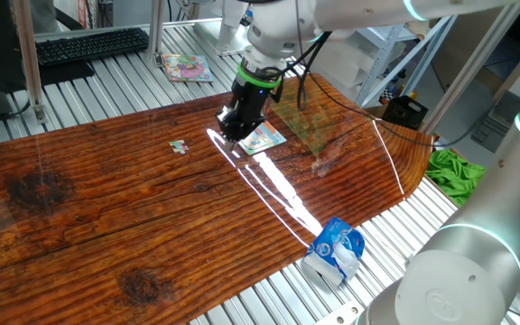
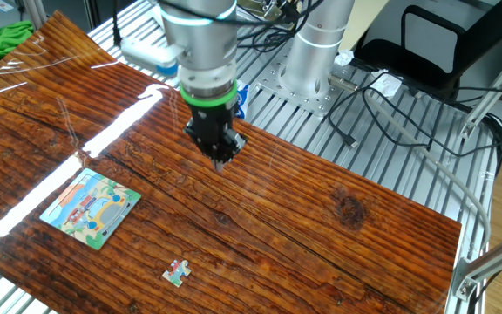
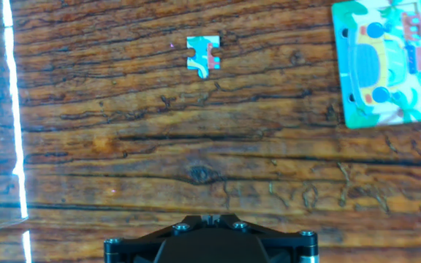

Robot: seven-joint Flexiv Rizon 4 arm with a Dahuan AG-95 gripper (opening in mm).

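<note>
A small jigsaw piece point(image 3: 204, 56), light blue and white with a bit of red, lies flat and alone on the wooden board point(image 3: 269, 117). To its right in the wrist view is a square puzzle picture point(image 3: 371, 80) with a yellow and blue car, cut off by the frame edge. My gripper point(image 2: 218, 166) hangs above the wood, pointing down, with its fingertips together and nothing showing between them. In exterior view 2 both the jigsaw piece point(image 2: 176, 272) and the puzzle picture point(image 2: 92, 208) are clear of it.
A blue and white tissue pack point(image 1: 334, 250) stands by the board's near edge. Another colourful picture point(image 1: 187, 68) lies on the slatted metal table point(image 1: 106, 95), near a keyboard point(image 1: 93, 45). Bare wood surrounds the piece; bright reflections streak the board.
</note>
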